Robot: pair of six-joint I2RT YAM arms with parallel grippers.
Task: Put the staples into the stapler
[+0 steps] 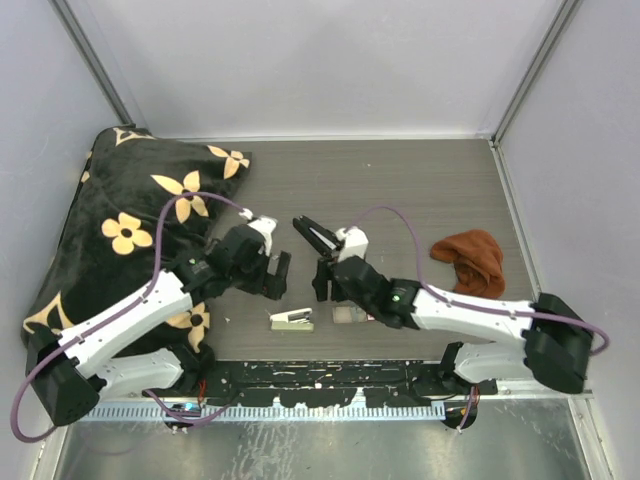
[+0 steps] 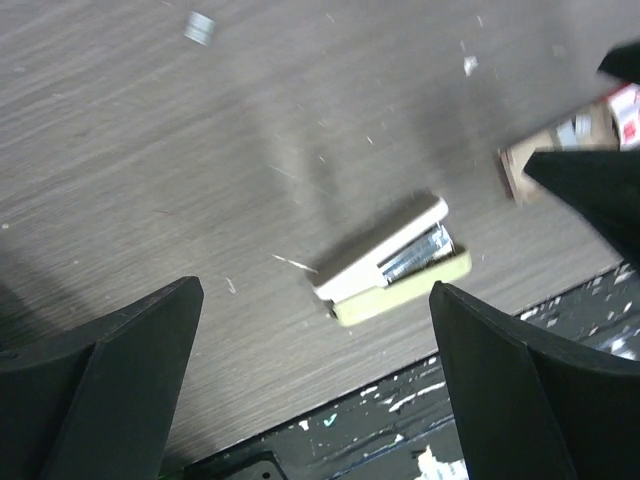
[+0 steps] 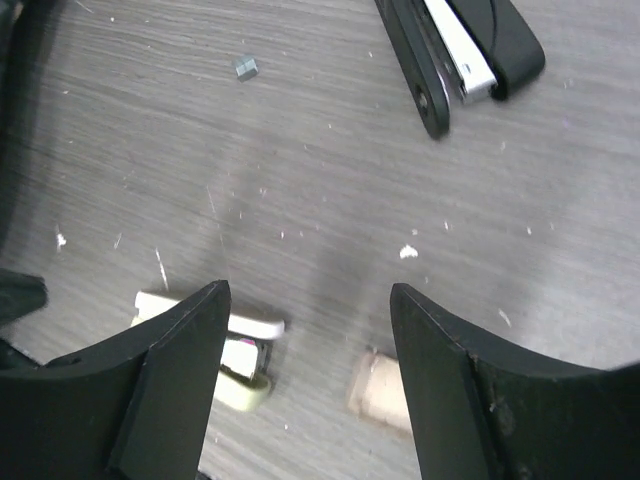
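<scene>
The black stapler [image 1: 318, 235] lies spread open behind the grippers; its metal channel [image 3: 460, 45] shows at the top of the right wrist view. A small pale stapler [image 2: 395, 262] rests partly opened on the table near the front edge, with a shiny strip of staples [image 2: 415, 252] inside. My left gripper is open above this stapler, its fingers apart from it. The right gripper is also open, over the table between the pale stapler and a box, with nothing between its fingers.
A cardboard box [image 1: 350, 313] sits right of the pale stapler. A small grey staple piece [image 3: 245, 67] lies loose on the table. The brown cloth [image 1: 470, 263] is at right and a dark flowered blanket [image 1: 130, 225] at left. The table's back is otherwise clear.
</scene>
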